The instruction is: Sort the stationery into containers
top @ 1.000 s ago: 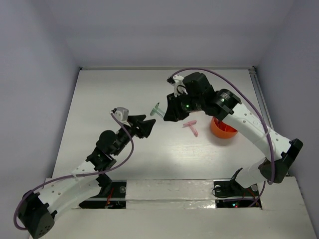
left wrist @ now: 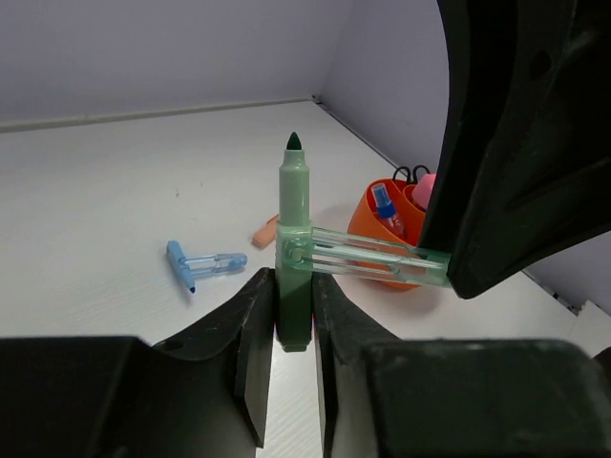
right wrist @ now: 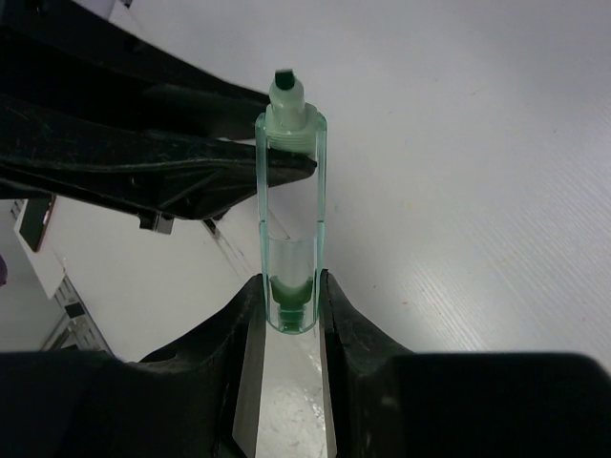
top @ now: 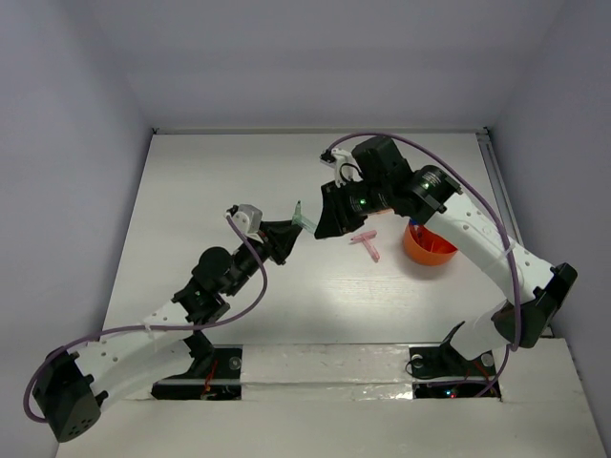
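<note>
A pale green marker [left wrist: 294, 196] with a dark tip stands across the end of a clear forked piece [left wrist: 368, 256], above the table. My right gripper is shut on the far end of that clear piece, seen in the right wrist view. In the left wrist view, my left gripper has one finger on each side of the marker's lower body; whether both press on it cannot be made out. From above, the left gripper [top: 290, 233] and right gripper [top: 322, 225] face each other across the marker [top: 298, 214].
A pink T-shaped item [top: 366, 244] lies right of centre. A blue one [left wrist: 181, 262] with a clear fork lies on the table, near a small orange block [left wrist: 265, 233]. An orange cup [top: 427, 256] at the right holds several things. The table's left half is bare.
My left gripper has moved right and slightly up in the top view, and its fingers have come closer together at the marker. The right arm has barely moved.
</note>
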